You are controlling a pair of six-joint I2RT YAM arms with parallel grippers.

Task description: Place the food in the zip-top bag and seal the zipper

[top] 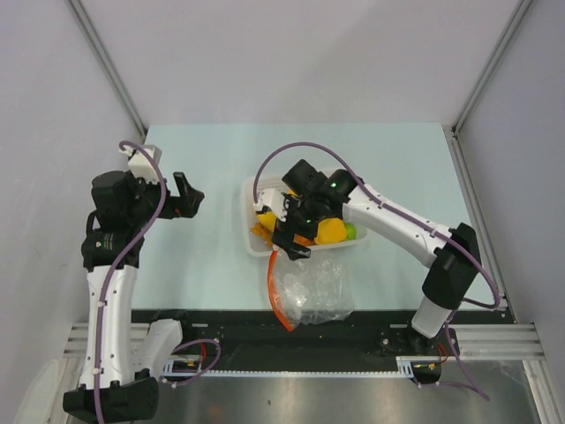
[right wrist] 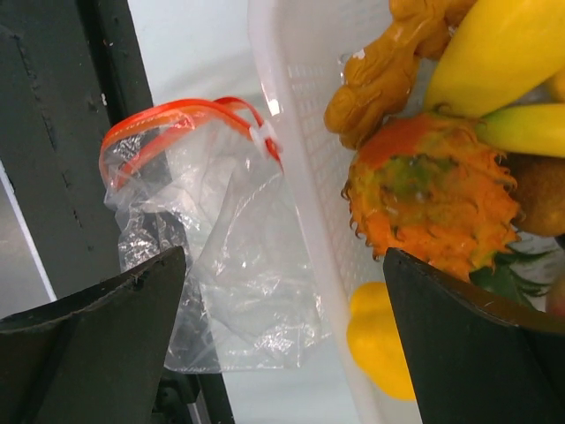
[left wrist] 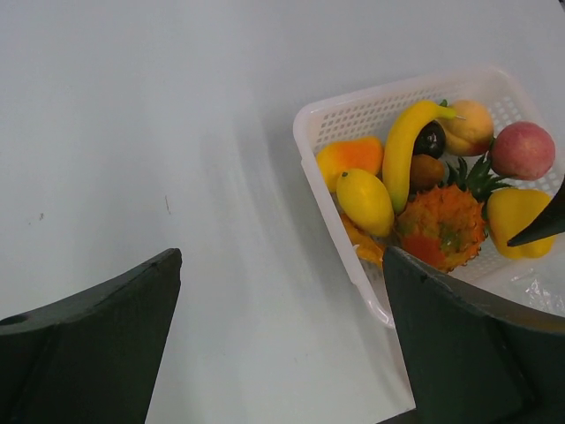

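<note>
A white perforated basket [left wrist: 325, 203] holds mixed food: a banana [left wrist: 406, 140], a peach, an apple [left wrist: 521, 150], yellow fruit, a spiky orange fruit [right wrist: 424, 194] and more. A clear zip bag [top: 313, 287] with an orange zipper [right wrist: 181, 113] lies flat in front of the basket, partly over the table's edge. My right gripper [top: 287, 238] is open above the basket's front side, near the bag's zipper end, hiding part of the food in the top view. My left gripper [top: 185, 194] stands open over the bare table, left of the basket, with nothing between its fingers.
The pale table [top: 415, 159] is clear behind the basket and on both sides. Its front edge [top: 221, 320] is dark, with a metal rail below it.
</note>
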